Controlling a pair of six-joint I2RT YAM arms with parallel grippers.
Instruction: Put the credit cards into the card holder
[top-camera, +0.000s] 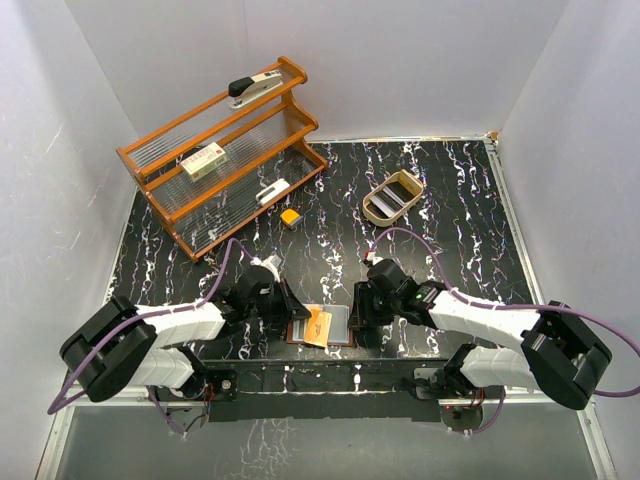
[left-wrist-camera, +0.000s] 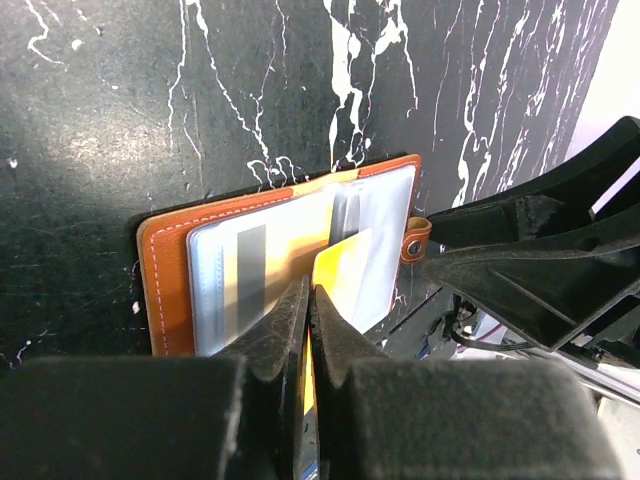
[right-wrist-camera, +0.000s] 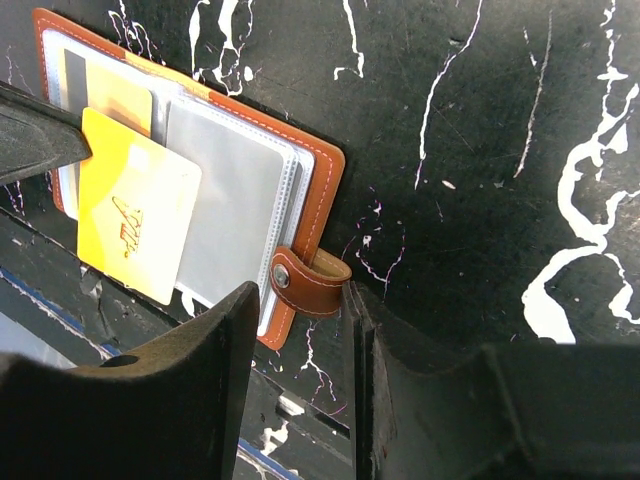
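Observation:
The brown card holder (left-wrist-camera: 165, 290) lies open and flat near the table's front edge, with clear plastic sleeves. Over its middle is a yellow card (right-wrist-camera: 135, 205), tilted up from the sleeves. My left gripper is shut at the card's edge, which shows between and behind its fingertips. At the holder's right end, my right gripper stands part open, its fingers on either side of the brown snap strap (right-wrist-camera: 308, 285). A striped card (left-wrist-camera: 250, 270) shows in the holder's left sleeve. Whether the yellow card's lower edge is inside a sleeve cannot be told.
A small box (top-camera: 372, 208) holding cards stands at the back right. A wooden rack (top-camera: 165, 215) with a stapler (top-camera: 255, 88) fills the back left. A yellow object (top-camera: 290, 217) lies in front of it. The middle of the table is clear.

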